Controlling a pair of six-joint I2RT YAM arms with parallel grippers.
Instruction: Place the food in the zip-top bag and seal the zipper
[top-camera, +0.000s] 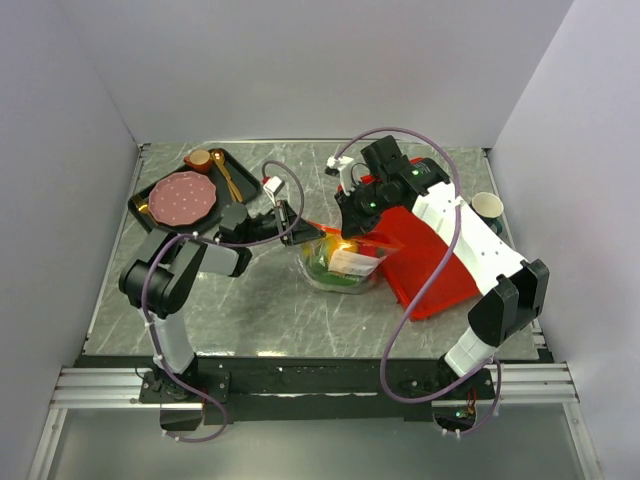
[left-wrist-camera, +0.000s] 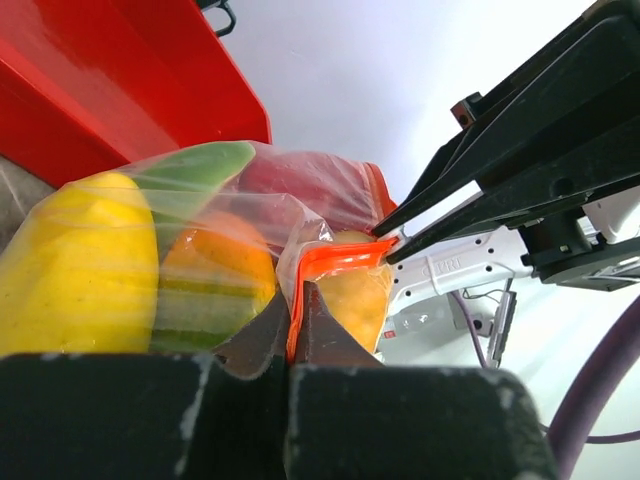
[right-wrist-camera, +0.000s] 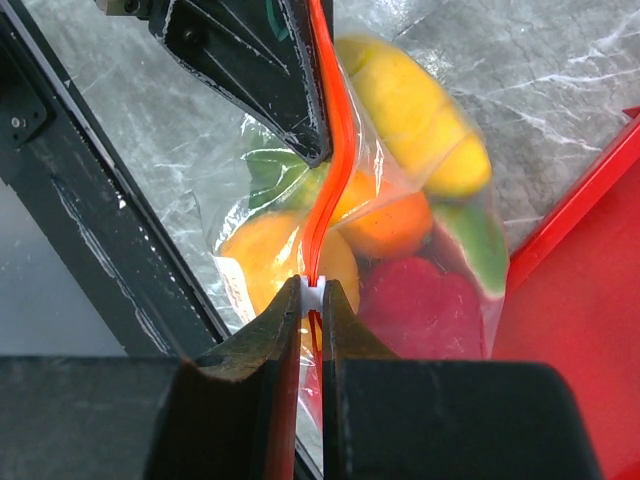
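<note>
The zip bag (top-camera: 335, 270) of toy food lies on the counter, holding a yellow fruit (left-wrist-camera: 80, 265), an orange (right-wrist-camera: 390, 225), green pieces and a red one. Its orange zipper runs between my two grippers. My left gripper (top-camera: 312, 235) is at the bag's left end, its fingertips on the zipper edge in the left wrist view. My right gripper has its fingertips closed on the orange zipper, seen in the right wrist view, with the top of the bag pinched there.
A red bin (top-camera: 430, 275) lies right of the bag. A black tray (top-camera: 215, 215) with a pink plate (top-camera: 182, 197), spoon and bowl stands back left. A mug (top-camera: 486, 210) is at the right edge. The front left counter is clear.
</note>
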